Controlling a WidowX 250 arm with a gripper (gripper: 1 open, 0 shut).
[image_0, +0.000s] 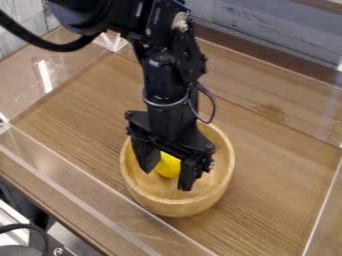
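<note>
My black gripper (167, 170) is down inside a round tan wooden bowl (181, 205) in the middle of the table. A yellow object (170, 167) lies in the bowl between the fingers, partly hidden by the gripper. The fingers are spread; whether they press on the yellow object is unclear.
The wooden table (267, 120) is clear to the left, right and behind the bowl. A pale wall or ledge runs along the back, and dark cables show at the lower left beyond the table edge.
</note>
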